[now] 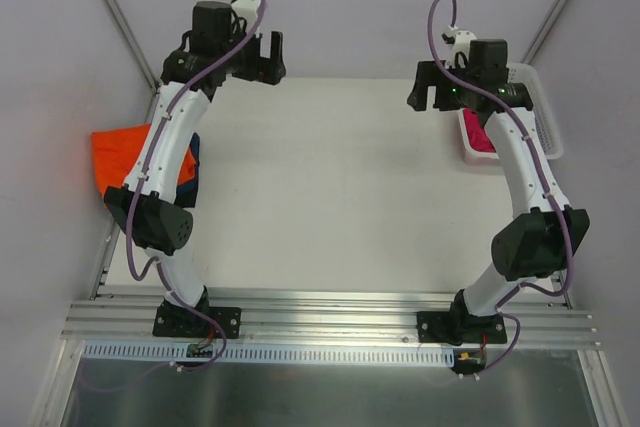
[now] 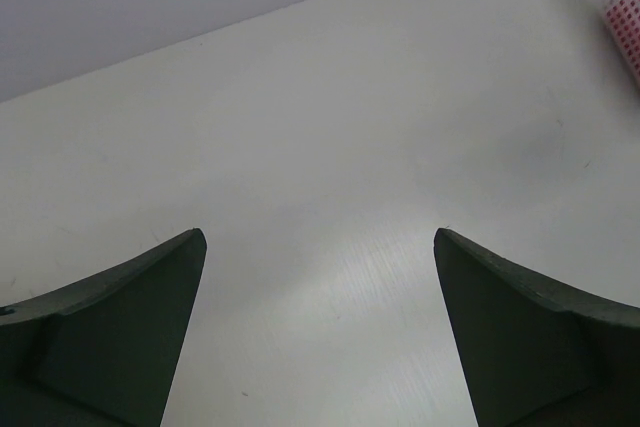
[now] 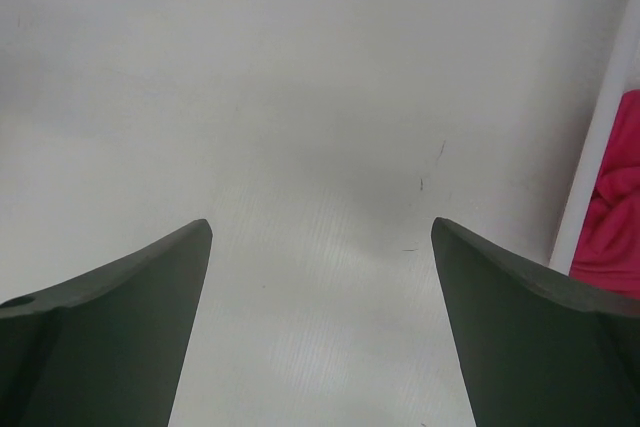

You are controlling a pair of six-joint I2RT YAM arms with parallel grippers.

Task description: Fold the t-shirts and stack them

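At the table's left edge lies a folded orange shirt (image 1: 118,152) over dark cloth (image 1: 188,187), partly covered by my left arm. Above the back left of the table, my left gripper (image 1: 272,57) is open and empty. Open as well, my right gripper (image 1: 424,87) hangs over the back right, just left of a white basket (image 1: 549,132). Red cloth (image 3: 612,212) shows inside that basket in the right wrist view. Only bare table lies between the fingers in the left wrist view, and the same holds between the right fingers.
The white table (image 1: 325,187) is clear across its middle and front. Walls stand behind it and on both sides. The basket occupies the back right corner, with my right arm passing in front of part of it.
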